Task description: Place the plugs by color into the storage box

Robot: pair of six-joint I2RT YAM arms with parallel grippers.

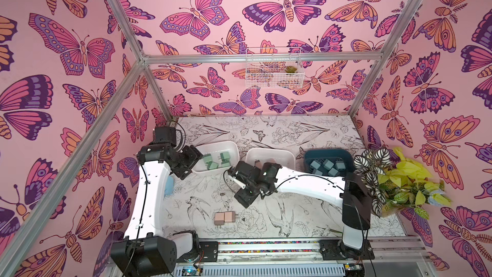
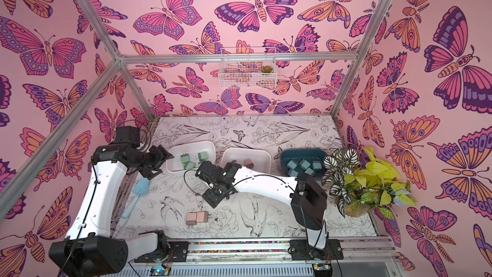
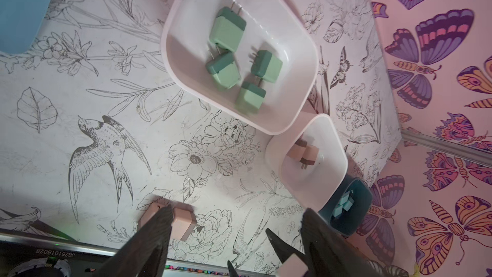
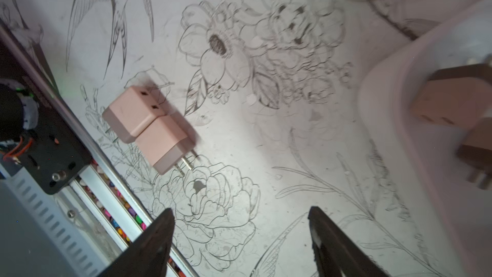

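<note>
Two pink plugs [image 4: 160,144] lie side by side on the table near its front edge. My right gripper is open above the table behind them, nothing between its fingers. At the left, my left gripper [image 2: 166,159] hangs beside the left white box, part open and empty. Several green plugs [image 3: 226,29] lie in that left white box [image 3: 176,56]. The middle white box [image 3: 333,143] holds two pink plugs [image 3: 303,151], partly hidden by my right arm in the top views. Blue-grey plugs [image 1: 328,165] fill part of the dark teal box [image 1: 348,156].
A light blue object [image 2: 141,187] with a handle lies at the left edge, near my left arm. A leafy potted plant [image 1: 405,179] stands right of the teal box. Between the boxes and the front rail, the table [image 1: 287,215] is largely clear.
</note>
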